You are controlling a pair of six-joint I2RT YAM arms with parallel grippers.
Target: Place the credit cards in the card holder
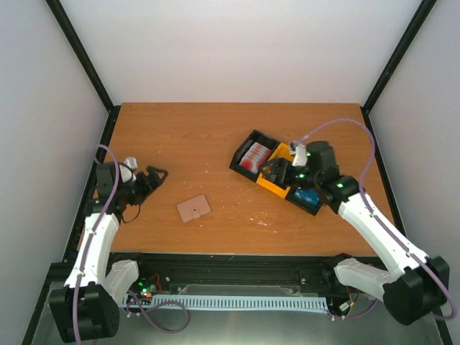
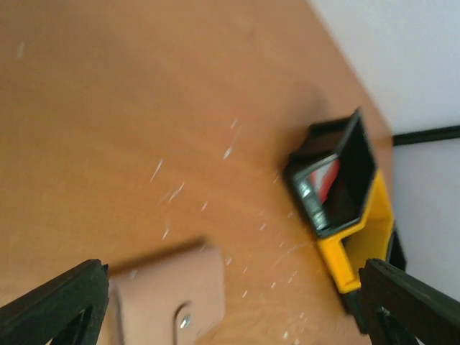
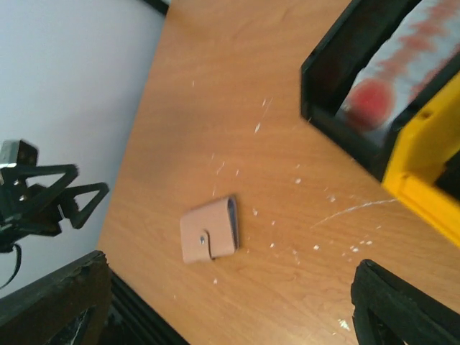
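Note:
A pink-tan card holder (image 1: 193,208) lies closed on the table, below my left gripper, which is open with nothing between its fingers; in the right wrist view the holder (image 3: 207,231) shows its snap tab. My right gripper is open above the row of bins, which hold red-and-white cards (image 1: 253,157) in a black bin, a yellow middle bin (image 1: 267,185) largely hidden by the arm in the top view, and blue cards (image 1: 306,197) in the other black bin.
The wooden table (image 1: 172,129) is mostly clear at the back and left. White scuffs or flecks mark it around the holder and bins. Walls and black frame bars edge it.

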